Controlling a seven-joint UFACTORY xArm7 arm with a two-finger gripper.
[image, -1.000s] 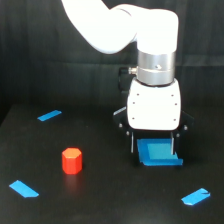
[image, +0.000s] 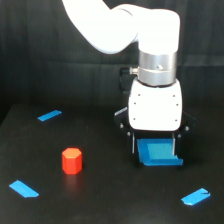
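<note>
In the camera view, my white gripper points down at the right of the dark table. Its thin dark fingers stand wide apart, so it looks open. A blue square piece lies low beneath and between the fingers, and its upper part is partly covered by the gripper. Whether the fingers touch it cannot be made out. A red hexagonal block stands by itself to the left, well clear of the gripper.
Strips of blue tape lie on the dark table: one at the back left, one at the front left and one at the front right. Free room surrounds the red block. A dark curtain closes off the back.
My arm and gripper have shifted very slightly to the right. The red block and the tape strips are where they were.
</note>
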